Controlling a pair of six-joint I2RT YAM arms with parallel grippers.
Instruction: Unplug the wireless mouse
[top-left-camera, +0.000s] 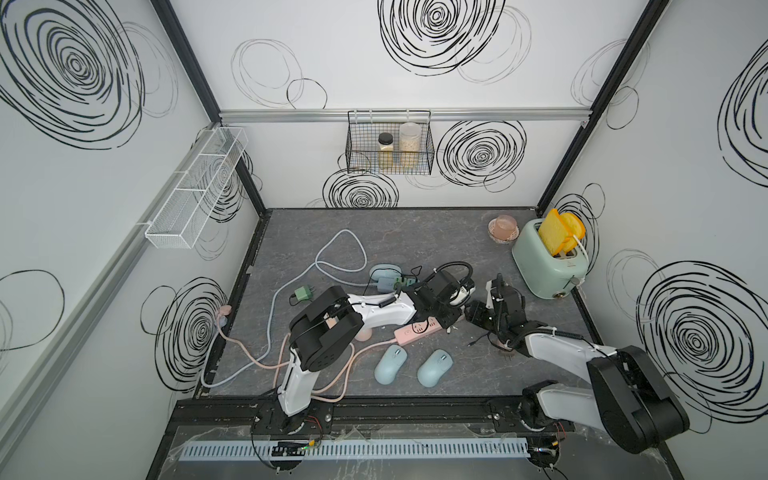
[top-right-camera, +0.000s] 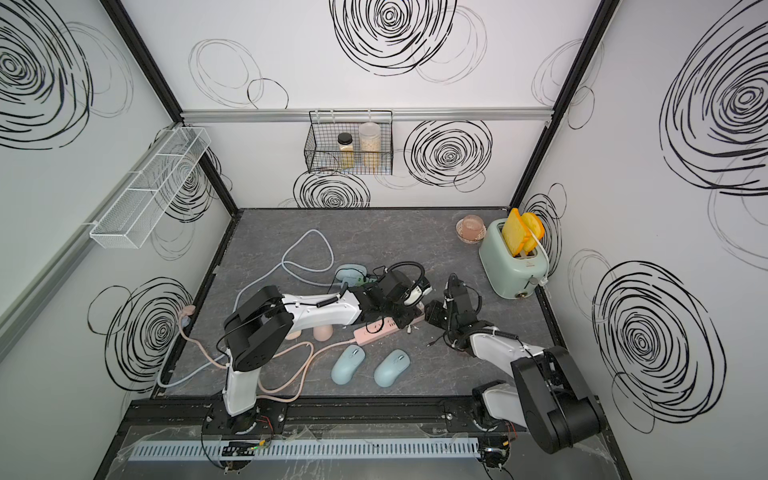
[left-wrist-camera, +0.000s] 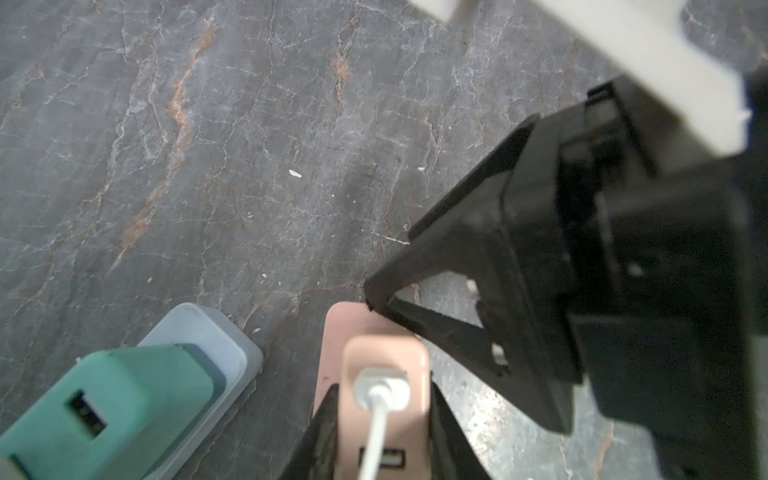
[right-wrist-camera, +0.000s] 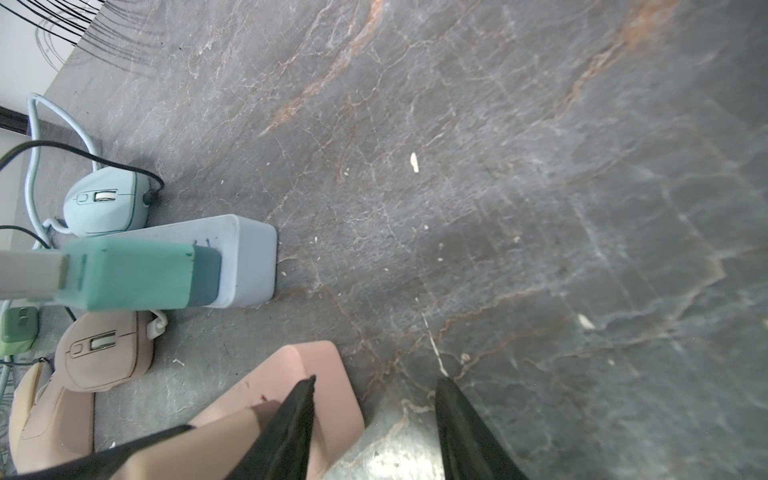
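The pink power strip (top-left-camera: 409, 334) lies at table centre. My left gripper is shut on a pink plug (left-wrist-camera: 384, 350) with a white cable, over the strip's end. My right gripper is beside that end; in its wrist view the fingertips stand apart, one against pink, and what lies between is unclear. Two pale blue mice (top-left-camera: 389, 364) without visible cables lie in front of the strip. A corded blue mouse (right-wrist-camera: 104, 200) and a beige mouse (right-wrist-camera: 104, 356) lie further left.
A blue-grey strip (right-wrist-camera: 249, 256) bears a green plug (right-wrist-camera: 136, 273). A toaster (top-left-camera: 544, 264) and small bowl (top-left-camera: 503, 229) stand at back right. Cables cover the left; the back middle is clear.
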